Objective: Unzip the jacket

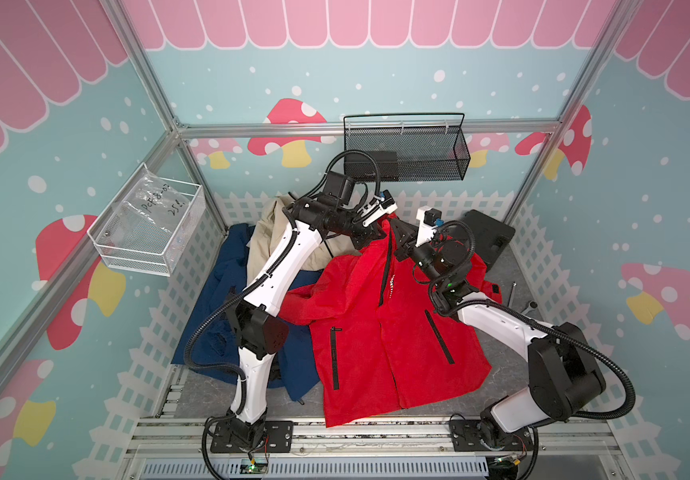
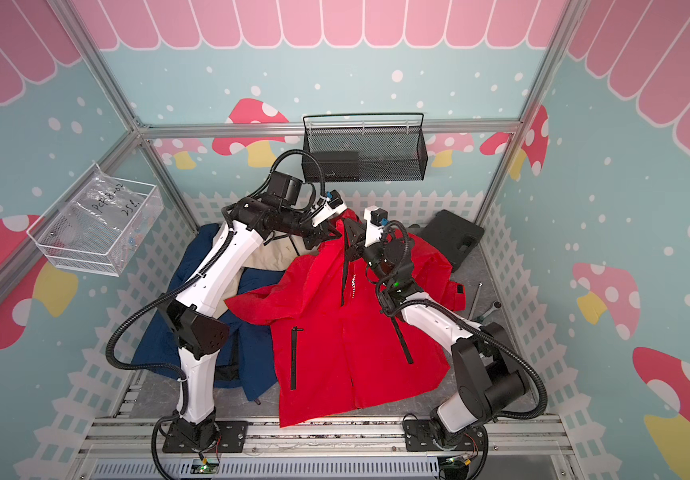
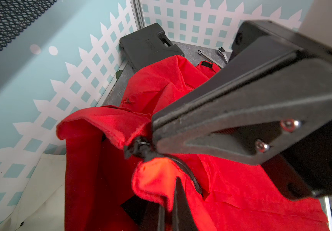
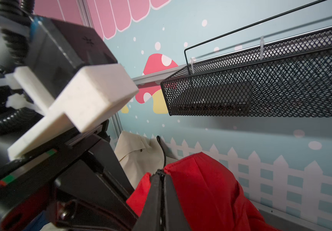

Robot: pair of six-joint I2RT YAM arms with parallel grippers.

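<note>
The red jacket (image 1: 361, 352) lies front up, its hem toward the near rail and its collar raised between my two arms. A black zipper strip (image 1: 385, 276) runs down from the collar. In the left wrist view, my left gripper is shut, with red cloth of the collar flap (image 3: 154, 179) showing between its fingers. Just beyond that flap, a small black zipper pull (image 3: 142, 148) sits against the tip of my right gripper. The right fingers are shut, and a dark bit shows at their tips. The lower zipper hides under its red seam.
Blue clothing (image 1: 297, 360) and a beige garment (image 1: 269, 232) lie at the left. A black mesh basket (image 1: 441, 148) hangs on the back wall, a white one (image 1: 189, 232) on the left wall. Toward the back right are a black case (image 1: 489, 236) and metal tools (image 1: 529, 307).
</note>
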